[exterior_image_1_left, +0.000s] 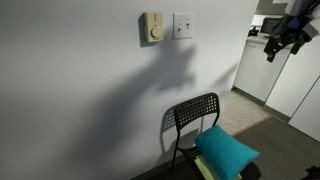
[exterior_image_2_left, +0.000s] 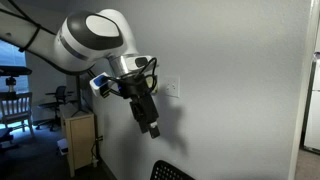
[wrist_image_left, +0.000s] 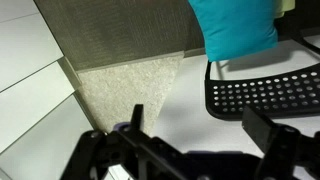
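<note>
In exterior view 1 my gripper (exterior_image_1_left: 282, 50) is high at the right, in the air and well away from the wall. The wrist view shows the gripper open, its dark fingers apart and nothing held between them. A teal pillow (exterior_image_1_left: 227, 151) rests on the seat of a black chair (exterior_image_1_left: 197, 108) with a perforated backrest. From the wrist, the pillow (wrist_image_left: 232, 28) and the chair's backrest (wrist_image_left: 265, 94) lie below and beyond the fingers. On the white wall are a yellowish box with a round knob (exterior_image_1_left: 154, 27) and a white switch plate (exterior_image_1_left: 183, 25).
The arm (exterior_image_2_left: 92, 40) partly covers the wall fittings in exterior view 2. A wooden cabinet (exterior_image_2_left: 80, 140) and a distant chair (exterior_image_2_left: 14, 105) stand at the left there. White cabinet fronts (exterior_image_1_left: 262, 68) are at the right in exterior view 1. The air around the gripper is clear.
</note>
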